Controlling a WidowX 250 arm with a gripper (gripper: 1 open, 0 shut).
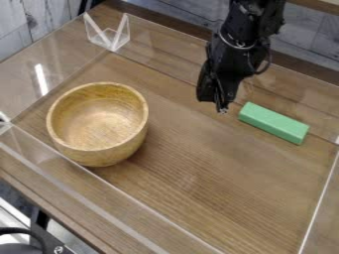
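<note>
My black gripper (220, 97) hangs over the upper middle of the wooden table, pointing down, with nothing visible between its fingers; it looks shut, though its dark fingertips are small in this view. A green block (273, 122) lies to its right, apart from it. A tan round bowl (97, 145) sits on the left part of the table.
A clear plastic object (109, 32) stands at the back left. The table's front middle (199, 193) is bare. Raised edges bound the table at the back and right.
</note>
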